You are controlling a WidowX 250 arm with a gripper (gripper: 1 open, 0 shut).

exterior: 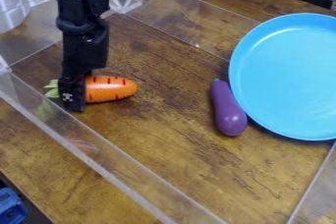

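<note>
The black gripper (75, 92) reaches down from the top left onto an orange toy carrot (113, 87) with green leaves (53, 87) at the left of the wooden surface. Its tips are at the carrot's leafy end; whether they are closed on it is hard to tell.
A purple eggplant (227, 108) lies right of the carrot, beside a large blue plate (297, 76) at the right. Clear plastic walls border the area. The middle of the wooden surface (157, 140) is clear.
</note>
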